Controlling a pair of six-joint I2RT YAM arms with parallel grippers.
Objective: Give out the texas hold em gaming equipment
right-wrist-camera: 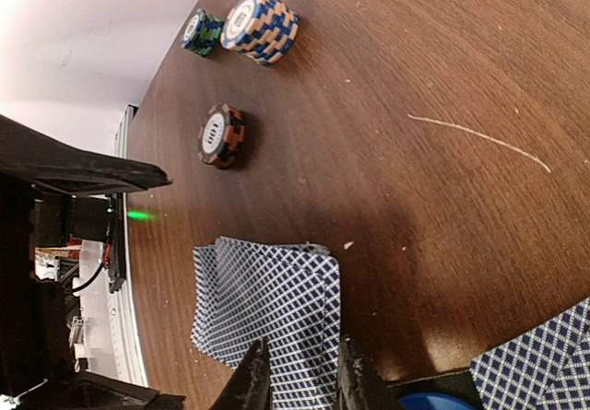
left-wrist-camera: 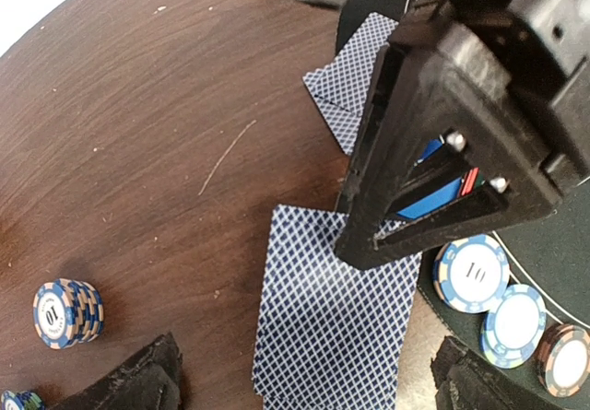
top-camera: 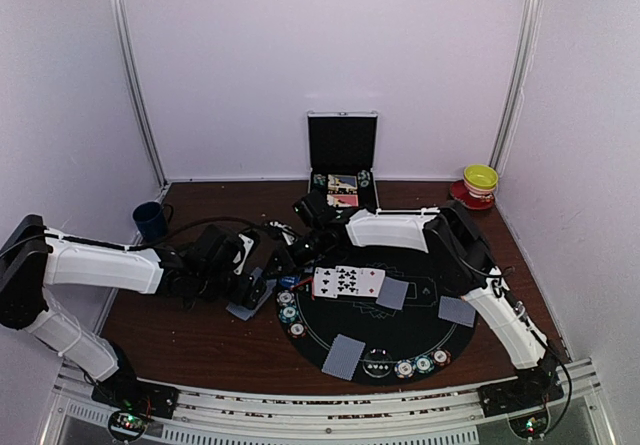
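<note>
Two blue-backed cards (left-wrist-camera: 336,309) lie overlapped, seen between the widely parted fingers of my left gripper. In the right wrist view, the same cards (right-wrist-camera: 267,290) look slightly bent and lie under my right gripper, whose tips stand a short gap apart. One dark right fingertip (left-wrist-camera: 359,249) overlaps the card's upper edge in the left wrist view; whether it grips cannot be told. From above, both grippers meet over the cards (top-camera: 242,310) at the left edge of the black poker mat (top-camera: 420,335).
Chip stacks (right-wrist-camera: 261,28) stand on the wood nearby. Chips (top-camera: 288,313) line the mat's left edge, and face-up cards (top-camera: 347,282) lie on it. An open case (top-camera: 343,145) stands behind, with a blue mug (top-camera: 150,222) at left and bowls (top-camera: 480,178) at right.
</note>
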